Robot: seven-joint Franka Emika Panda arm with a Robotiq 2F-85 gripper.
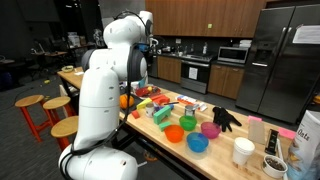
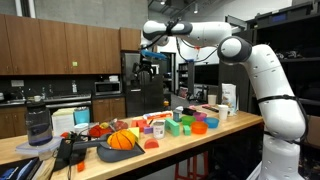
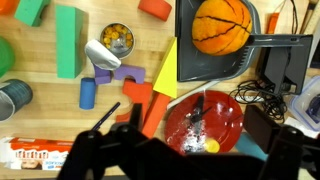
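Observation:
My gripper is open high above the table, its dark fingers spread wide with nothing between them. It also shows above the table in exterior view 2, as the gripper (image 2: pixel 148 66). Beneath it in the wrist view lies a red plate (image 3: pixel 181 137) bearing a dark item and a yellow one. An orange pumpkin-like ball (image 3: pixel 220 28) sits in a dark grey pan (image 3: pixel 200 70). Left of these are a yellow wedge (image 3: pixel 167 72), red blocks (image 3: pixel 137 94), a purple bridge block (image 3: pixel 128 73), a blue cylinder (image 3: pixel 88 94) and a tall green block (image 3: pixel 67 42).
A metal bowl (image 3: pixel 117 40) and a grey cup (image 3: pixel 14 96) stand among the blocks. Coiled black cable (image 3: pixel 262 98) lies beside the plate. Farther along the table are a blue bowl (image 1: pixel 197 143), a pink bowl (image 1: pixel 210 130) and a white cup (image 1: pixel 243 150). Open air surrounds the gripper.

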